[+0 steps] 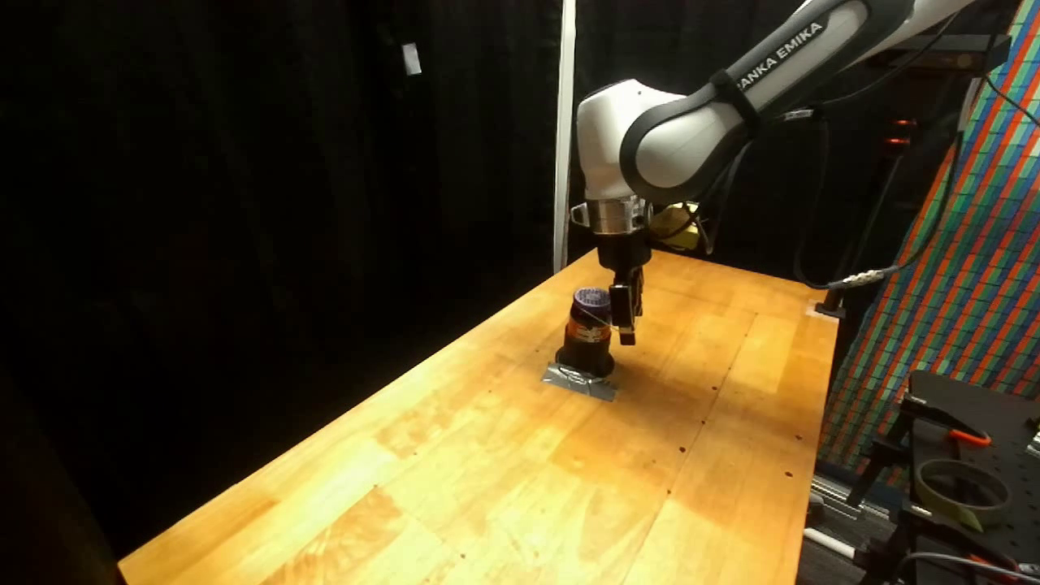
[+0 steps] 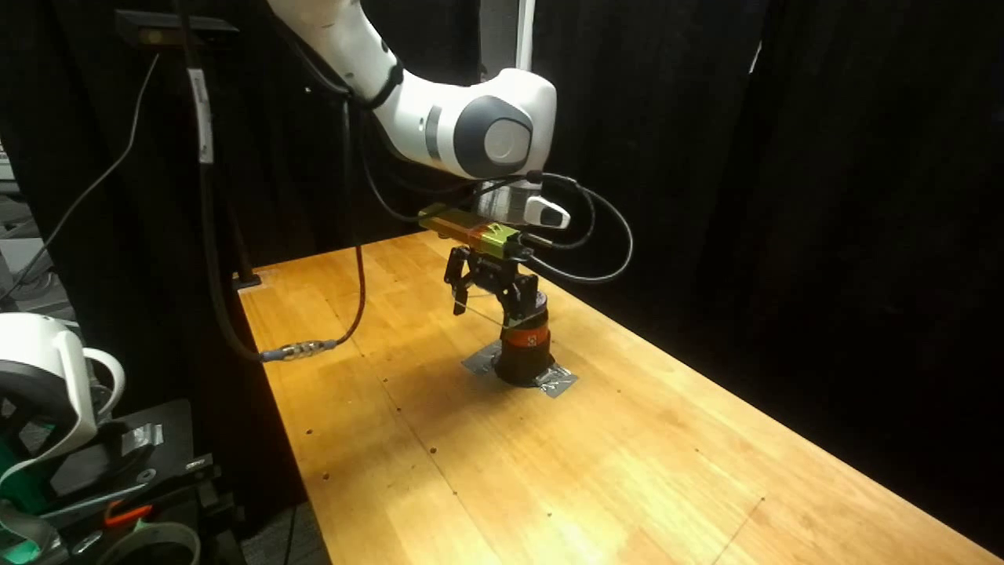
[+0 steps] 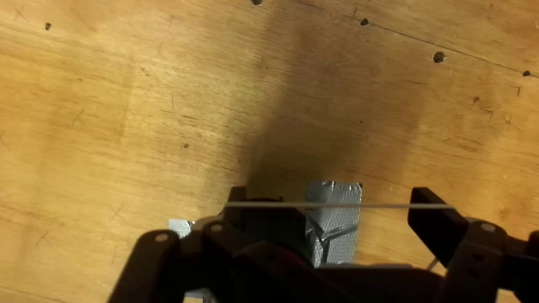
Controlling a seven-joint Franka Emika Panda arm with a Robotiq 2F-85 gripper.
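Note:
A dark cylinder with an orange band and a patterned purplish top stands upright on the table, silver tape at its base. Beside it, above the tabletop, my gripper points down with its fingers apart. A thin pale band stretches across from one fingertip to the other. In the wrist view, the cylinder is mostly hidden behind the left finger and the gripper body. That finger is close to the cylinder; whether they touch I cannot tell. The right finger hangs over bare wood.
The wooden table is otherwise clear. Black curtains line its far side. A looping cable hangs from the arm near the table edge. A dark side stand with a tape roll and clamps lies off the table.

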